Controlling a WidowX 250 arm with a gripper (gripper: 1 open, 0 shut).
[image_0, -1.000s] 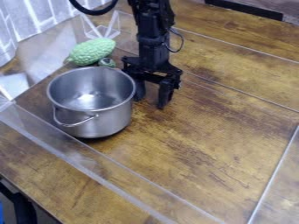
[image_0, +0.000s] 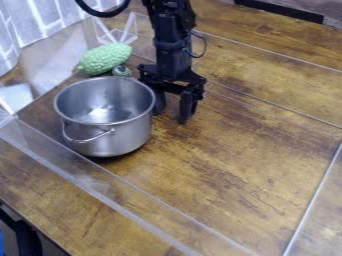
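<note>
My black gripper (image_0: 177, 105) is low over the wooden table, just right of a large steel pot (image_0: 107, 135) with wire handles. Its dark fingers point down near the table top; whether they are open or shut, or hold anything, is hard to make out. A pale green bumpy object (image_0: 107, 58) lies at the upper left behind the pot, with a small green item beside it.
The wooden table (image_0: 247, 160) is bare across the right and front. Clear panels border the work area along the left, front and right edges. Something white lies at the far left edge.
</note>
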